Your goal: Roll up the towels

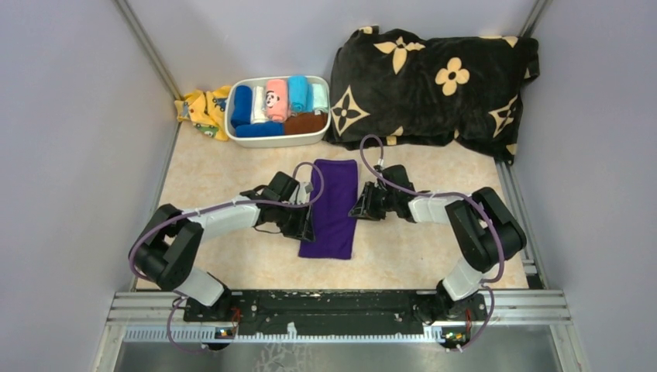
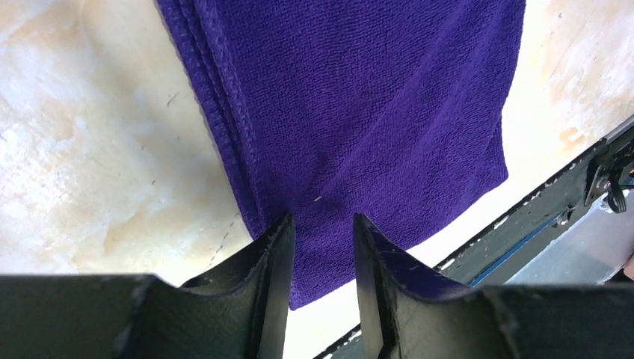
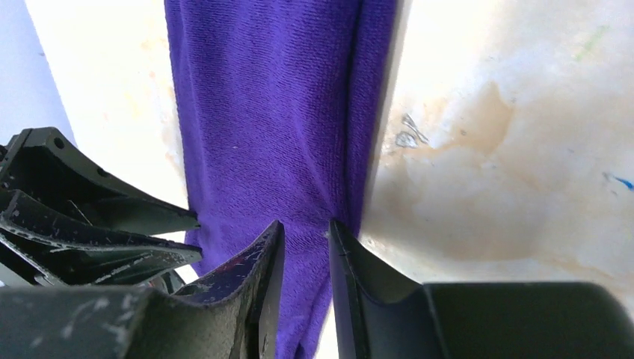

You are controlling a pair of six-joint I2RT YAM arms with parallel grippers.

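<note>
A purple towel (image 1: 333,186) lies flat in a long folded strip, vertical in the top view. My left gripper (image 1: 304,232) is at its left edge near the lower end; in the left wrist view its fingertips (image 2: 282,228) rest on the towel, with a narrow gap between them, and whether cloth is pinched is unclear. My right gripper (image 1: 360,211) is at the towel's right edge, higher up; in the right wrist view its fingers (image 3: 340,254) stand part open over the folded edge (image 3: 359,112).
A white bin (image 1: 271,142) of rolled towels stands at the back, beside a yellow cloth (image 1: 205,112) and a dark patterned blanket (image 1: 434,89). The counter on either side of the towel is clear.
</note>
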